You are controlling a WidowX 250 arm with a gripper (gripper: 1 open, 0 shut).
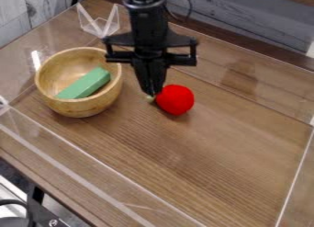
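A red round object with a green top, like a strawberry (174,100), lies on the wooden table just right of center. My black gripper (152,87) hangs over it, slightly up and to the left, shut, with nothing visible between its fingers. To the left, a light wooden bowl (68,103) holds a green oblong piece (86,84).
The wooden table (208,171) is clear to the right and at the front. A pale wire-like item (101,19) sits at the back left. A dark cable shows at the lower left edge.
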